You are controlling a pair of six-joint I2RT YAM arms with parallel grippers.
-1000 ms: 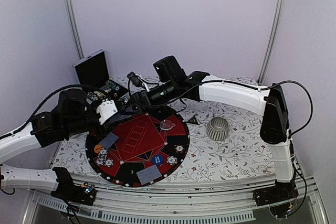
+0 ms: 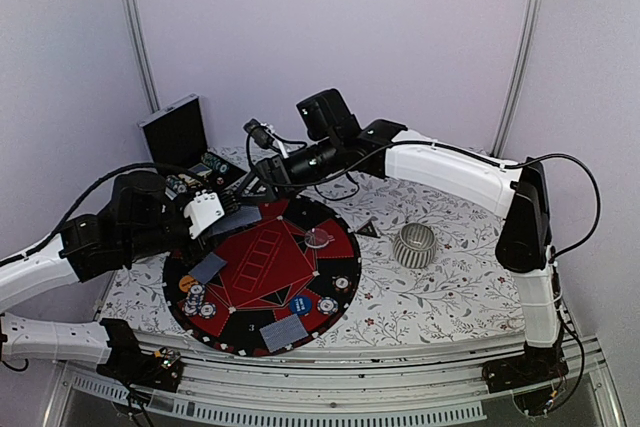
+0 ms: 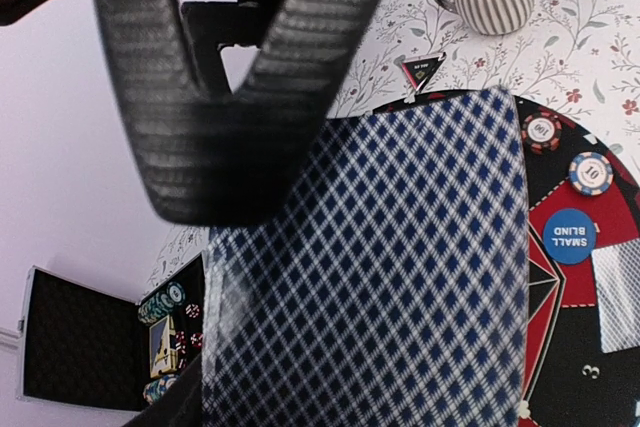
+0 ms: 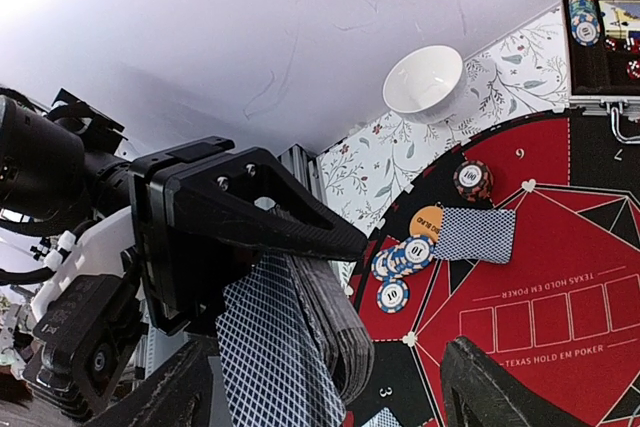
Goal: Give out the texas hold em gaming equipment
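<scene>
A deck of blue-checked cards (image 4: 270,337) is pinched in my left gripper (image 2: 226,209), above the back left of the round poker mat (image 2: 338,319). In the left wrist view the top card (image 3: 380,267) fills the middle, under one dark finger (image 3: 205,157). My left gripper's own fingers are mostly hidden by the deck there. My right gripper stands open close to the deck, its fingers (image 4: 165,387) spread at the bottom of the right wrist view. Flat on the mat lie cards beside the orange blind button (image 4: 427,222) and cards (image 2: 284,333) at the front.
The open chip case (image 2: 175,137) stands back left. Chips (image 4: 407,257), a red chip stack (image 4: 473,179) and the blue small blind button (image 2: 300,304) are on the mat. A triangular marker (image 2: 368,229) and ribbed cup (image 2: 414,245) are to the right, where the cloth is mostly free.
My right gripper has shifted slightly up and away from the left one in the top view, and more of the blue cards shows beneath it. The left arm looks still.
</scene>
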